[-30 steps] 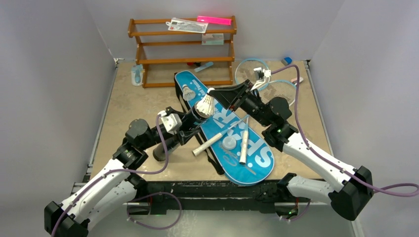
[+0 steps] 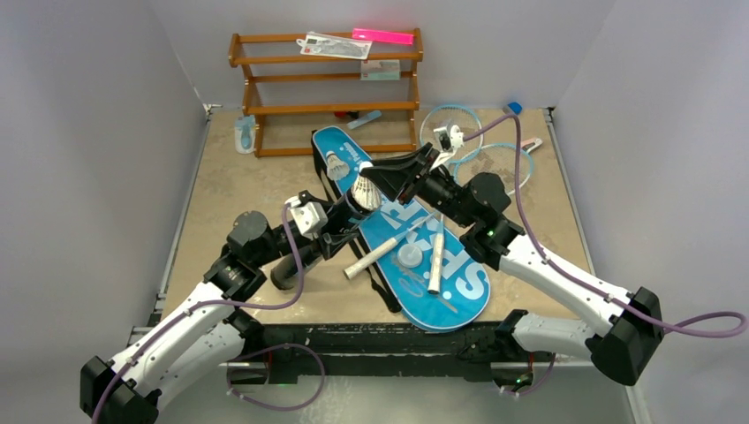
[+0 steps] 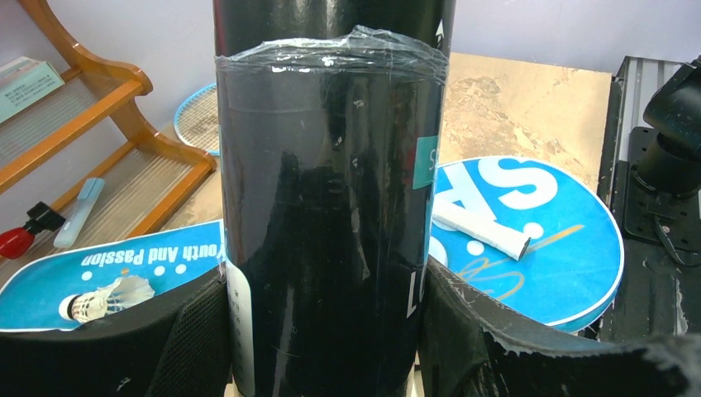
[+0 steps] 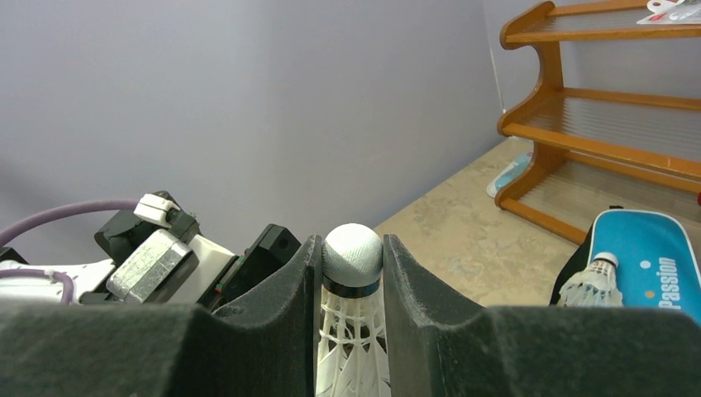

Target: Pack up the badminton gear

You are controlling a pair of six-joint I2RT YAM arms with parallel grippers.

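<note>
In the left wrist view, a black shuttlecock tube (image 3: 331, 165) fills the middle, with my left gripper shut around its sides. The top view shows this tube tilted over the table, its upper end toward the centre. A white shuttlecock (image 2: 366, 196) stands at that upper end, cork up and feathers at the mouth; how deep they sit is hidden. My right gripper is shut on the shuttlecock's white cork (image 4: 353, 255). A second shuttlecock (image 2: 336, 165) lies on the far end of the blue racket bag (image 2: 472, 305).
Two rackets lie with their handles (image 2: 369, 259) across the bag, beside a round white lid or roll (image 2: 409, 255). At the back stands a wooden rack (image 2: 327, 109) with small packets. The table's left side is mostly clear.
My right gripper has shifted slightly left and toward the front with the shuttlecock's cork, so the shuttlecock leans less to the right over the tube. The left arm has barely moved.
</note>
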